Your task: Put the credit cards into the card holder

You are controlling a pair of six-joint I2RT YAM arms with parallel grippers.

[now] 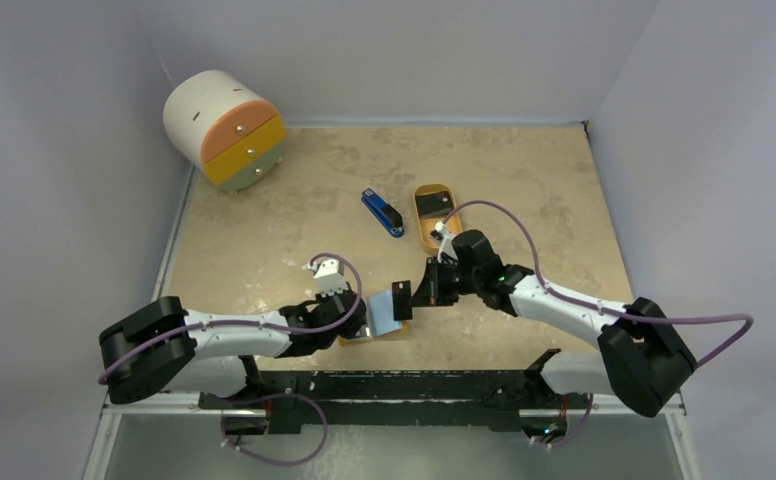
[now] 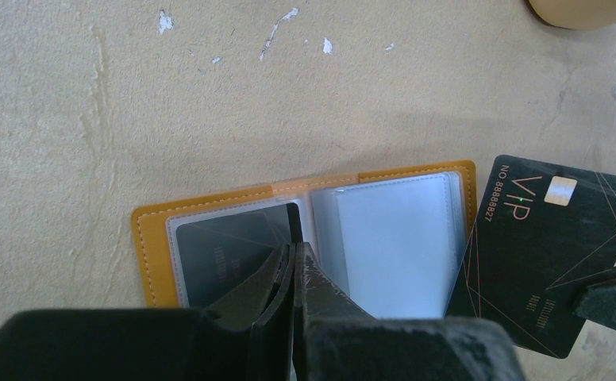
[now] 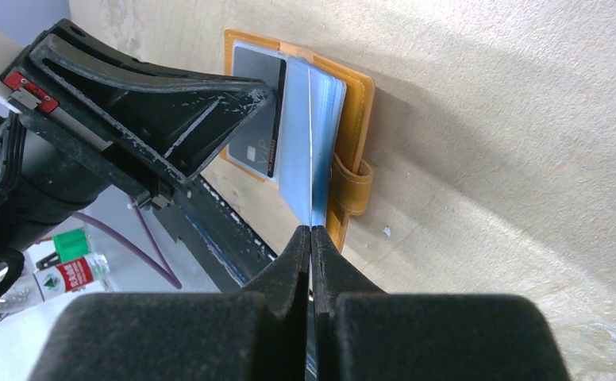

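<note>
An open tan card holder (image 2: 152, 238) with clear sleeves lies at the front middle of the table. In its left sleeve sits a dark card (image 2: 229, 238); a pale blue insert (image 2: 400, 246) shows on the right side. My left gripper is shut at the holder's middle, over the dark card's right edge; nothing shows clearly between its fingers. My right gripper is shut on a black VIP card, seen edge-on in the right wrist view. This card stands tilted at the holder's right edge, overlapping it in the left wrist view; contact cannot be told.
Behind the right arm stands an orange-tan tray (image 1: 424, 237) with a dark card (image 1: 433, 204) inside. A blue stapler (image 1: 382, 212) lies left of it, and a drum-shaped drawer box (image 1: 226, 130) fills the back left. Table room at the right is clear.
</note>
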